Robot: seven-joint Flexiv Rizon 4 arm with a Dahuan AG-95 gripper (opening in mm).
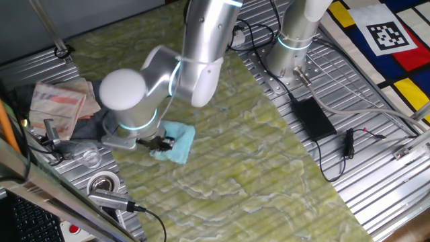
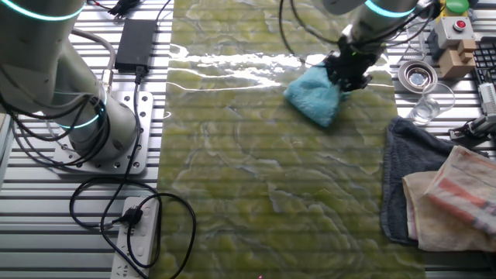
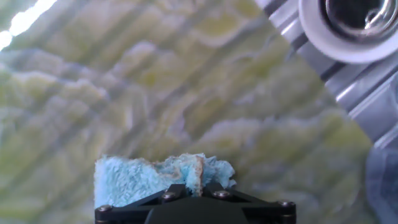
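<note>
A light blue cloth [image 1: 179,142] is pinched in my gripper [image 1: 163,144], which is shut on it. In the wrist view a fold of the blue cloth [image 3: 137,179] rises between the fingertips of the gripper, and the rest spreads to the left. Exterior view 2 has the cloth [image 2: 314,97] beside the dark gripper [image 2: 347,77], over the green marbled mat [image 2: 271,178]. Whether the cloth touches the mat all along its underside cannot be told.
Folded towels [image 2: 457,194] lie past the mat's edge, near a clear cup [image 2: 426,108] and a round white-rimmed dish [image 2: 417,76]. A power strip [image 2: 136,232] and loose cables lie by the robot base. Most of the mat is bare.
</note>
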